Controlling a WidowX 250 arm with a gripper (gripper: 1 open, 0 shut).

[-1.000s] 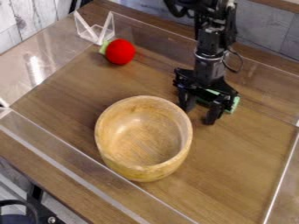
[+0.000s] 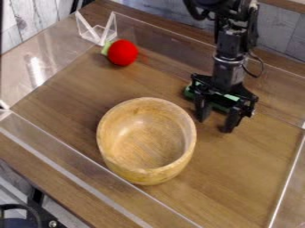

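My black gripper (image 2: 217,109) is low over the wooden table at the right of centre, right of a green object (image 2: 192,92) that is partly hidden behind it. I cannot tell whether the fingers hold it. A large wooden bowl (image 2: 146,142) sits in front and to the left of the gripper, apart from it. A red round object (image 2: 120,52) with a green part lies at the back left.
A clear plastic item (image 2: 95,29) stands near the back left edge. The table (image 2: 226,187) is clear at front right and left of the bowl. Clear barriers edge the sides, and a wall runs behind.
The arm has shifted slightly right and turned a little. The green object now shows more to the left of the gripper, where earlier it showed to the right.
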